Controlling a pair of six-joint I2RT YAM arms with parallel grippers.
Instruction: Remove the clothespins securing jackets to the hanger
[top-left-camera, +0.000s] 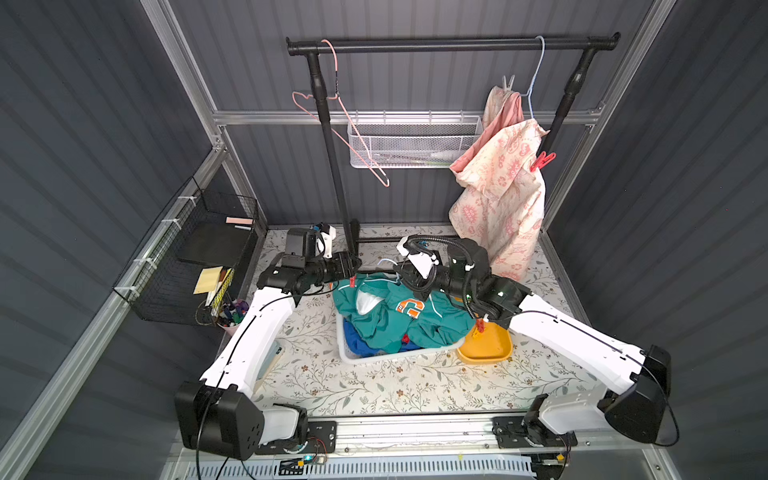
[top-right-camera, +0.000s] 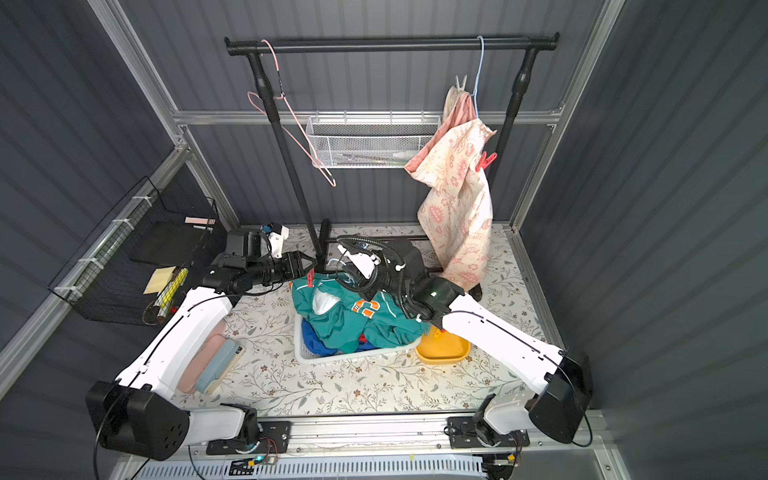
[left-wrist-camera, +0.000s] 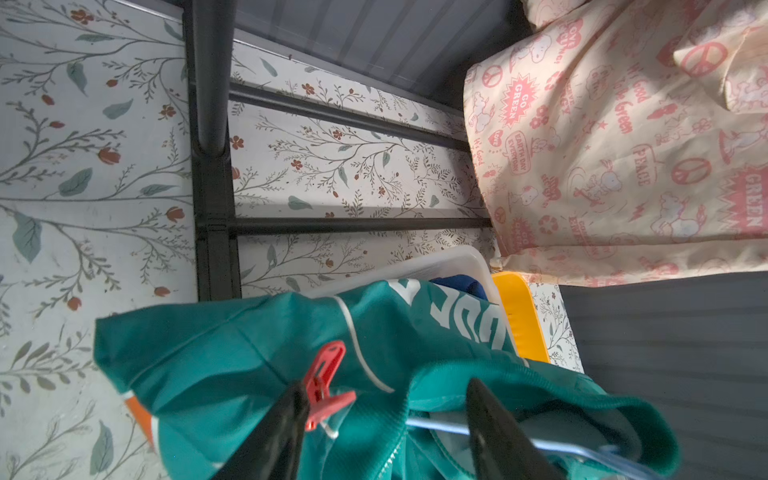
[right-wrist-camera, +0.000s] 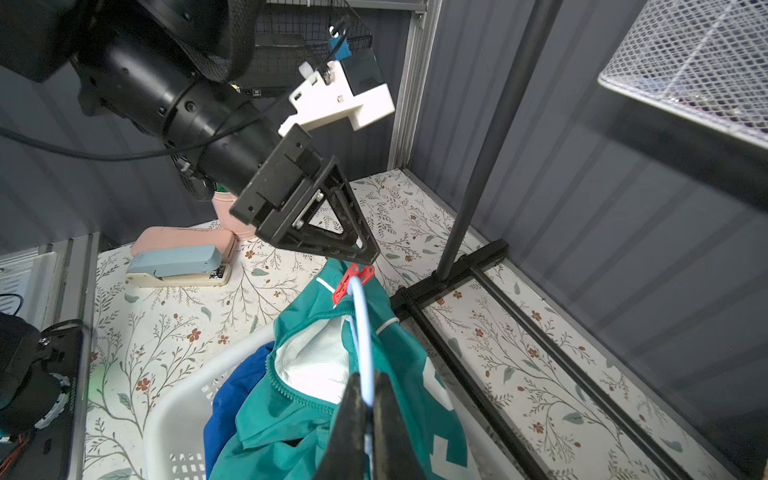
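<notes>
The teal jacket (top-left-camera: 372, 320) is heaped in the white laundry basket (top-left-camera: 346, 356) on a pale blue hanger (right-wrist-camera: 360, 320). A red clothespin (left-wrist-camera: 324, 376) clips it at the hanger's end. My left gripper is open just above that clothespin, nothing between its fingers. My right gripper is shut on the hanger, over the basket. On the rail (top-left-camera: 448, 44) at the right, patterned pink clothing (top-left-camera: 496, 200) hangs with another red clothespin (top-left-camera: 542, 160) and a grey one (top-left-camera: 508, 82).
An orange tray (top-left-camera: 488, 348) with loose clothespins sits right of the basket. A pink empty hanger hangs at upper left. A mesh shelf (top-left-camera: 412, 148) is on the back wall, a black wire basket (top-left-camera: 160, 264) on the left wall. The front table strip is clear.
</notes>
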